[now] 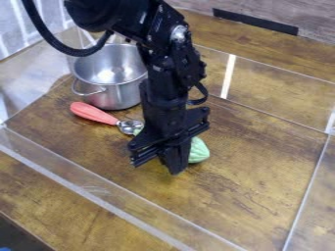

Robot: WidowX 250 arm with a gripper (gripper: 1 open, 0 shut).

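Note:
My black gripper (175, 163) hangs low in the middle of the camera view, its fingers shut, with nothing seen between them. It is in front of a pale green object (198, 150), which it partly hides. Behind and left of it lies a red-handled utensil (94, 114) with a metal head, an ice-cream scoop by the look of it. A steel pot (105, 90) with side handles stands at the back left, partly behind my arm.
The wooden table (262, 186) is clear to the right and in front. Pale tape lines cross it, and a clear strip runs along the left front.

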